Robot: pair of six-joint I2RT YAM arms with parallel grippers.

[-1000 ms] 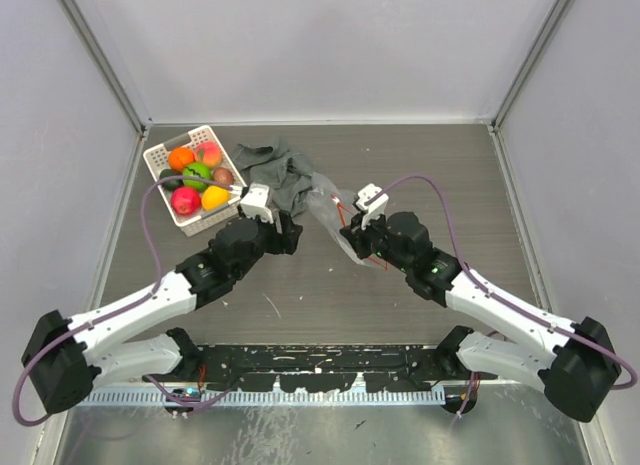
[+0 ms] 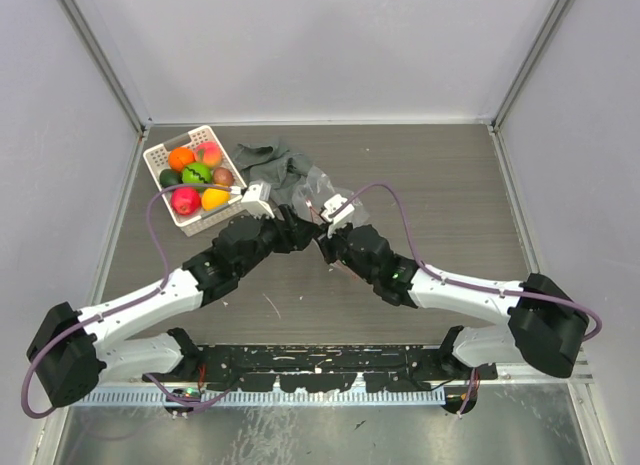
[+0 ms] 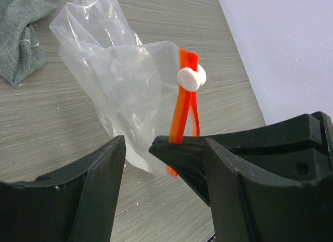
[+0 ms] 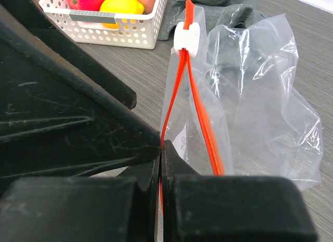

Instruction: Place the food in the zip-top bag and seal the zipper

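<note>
The clear zip top bag (image 3: 122,80) has an orange zipper edge (image 3: 179,114) with a white slider (image 3: 191,79) near one end. My right gripper is shut on that orange edge. Two orange strips (image 4: 204,119) stand slightly apart between the slider (image 4: 187,39) and my right fingers, so the mouth is parted a little. My left gripper is open around the zipper edge and the right fingertips, with nothing clamped. One left finger (image 4: 78,112) is close beside the orange strip in the right wrist view. In the top view both grippers meet over the bag (image 2: 318,188).
A white basket (image 2: 153,161) of toy fruit and vegetables stands at the back left. A crumpled grey cloth (image 2: 272,167) lies between it and the bag. The right side of the table (image 2: 450,195) is clear.
My right gripper has moved left with the bag's orange edge in it. The left gripper has shifted slightly right, and the two now meet at the zipper. Basket and cloth are unmoved.
</note>
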